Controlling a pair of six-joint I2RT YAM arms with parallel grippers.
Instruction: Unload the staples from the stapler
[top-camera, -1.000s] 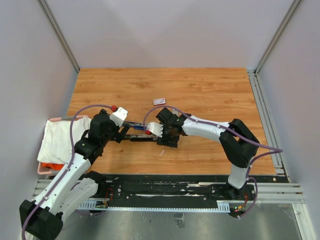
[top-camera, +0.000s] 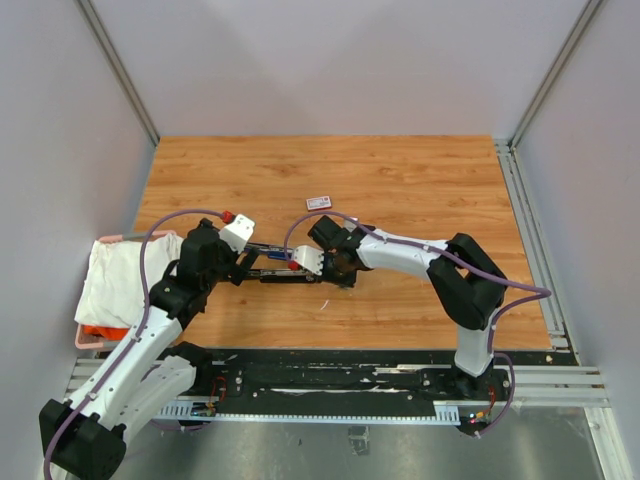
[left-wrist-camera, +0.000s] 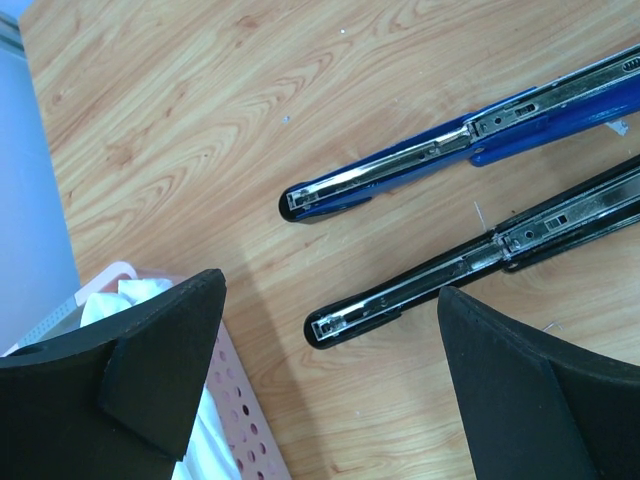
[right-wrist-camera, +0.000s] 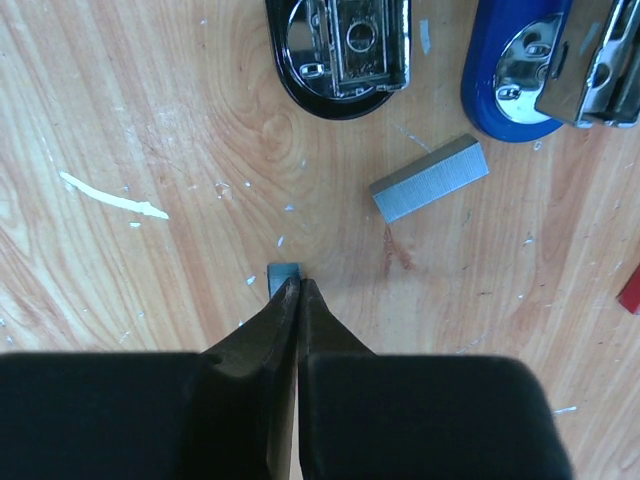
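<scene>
Two staplers lie folded open on the table: a black stapler (left-wrist-camera: 400, 290) and, beyond it, a blue stapler (left-wrist-camera: 375, 173). In the right wrist view a strip of staples (right-wrist-camera: 430, 180) rests loose on the wood near their ends. A smaller piece of staples (right-wrist-camera: 284, 272) shows at the tips of my right gripper, partly hidden by them. That gripper is shut; the small piece is not between its tips but just behind them. My left gripper stands open above the table, its fingers apart with nothing held.
At the left edge stands a pink basket (left-wrist-camera: 240, 410) with white cloth inside. A small red-and-white box (top-camera: 318, 203) sits behind the staplers. Thin loose scraps dot the wood, including a pale strip (right-wrist-camera: 115, 198). The table's right side is clear.
My right arm has shifted slightly to the left, and its wrist has turned a little. Its gripper closed but missed the small piece of staples, which is still on the table just behind the fingertips. The left arm and the staplers look unmoved.
</scene>
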